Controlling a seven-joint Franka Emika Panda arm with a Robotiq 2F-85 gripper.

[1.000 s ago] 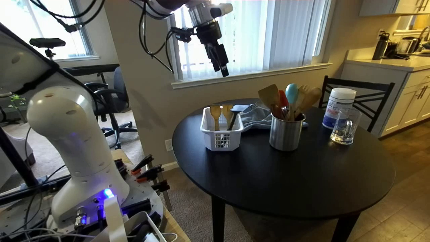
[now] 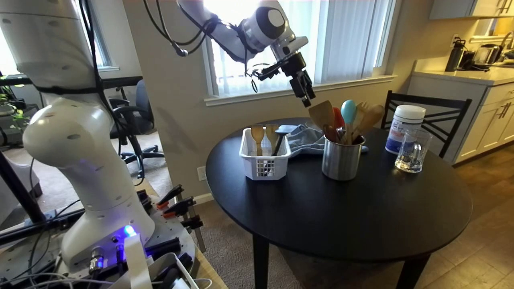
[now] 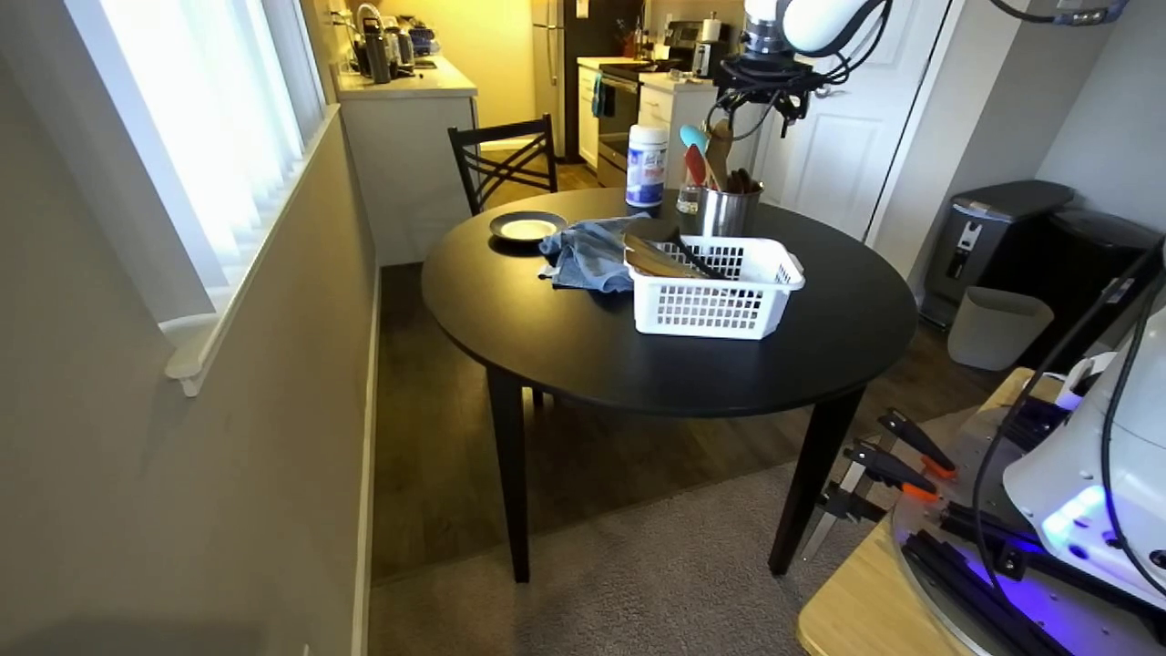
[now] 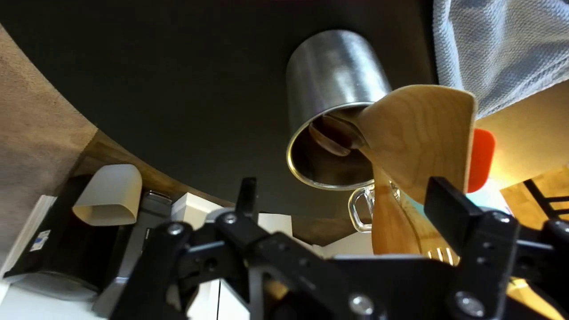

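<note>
My gripper (image 2: 306, 102) stands open above the table, close to the tops of the utensils. In the wrist view its fingers (image 4: 246, 197) are spread wide, with nothing held between them. A steel canister (image 2: 341, 159) holds several utensils: a wooden spatula (image 4: 421, 133), a red utensil (image 4: 481, 160), one with a teal head (image 2: 348, 111) and a wooden spoon (image 2: 371, 117). The broad spatula leans out toward my right-hand finger in the wrist view; whether they touch I cannot tell. A white basket (image 2: 266, 168) left of the canister contains wooden utensils (image 2: 258, 137) and a dark-handled one.
A blue-grey cloth (image 3: 596, 253) lies behind the basket, and a small plate (image 3: 526, 226) beyond it. A white-lidded tub (image 2: 404, 127) and a glass mug (image 2: 412, 151) stand right of the canister. The table's front (image 2: 356, 216) is clear.
My arm has swung right and slightly lower, from above the basket to near the canister's utensils. The objects on the table have not moved.
</note>
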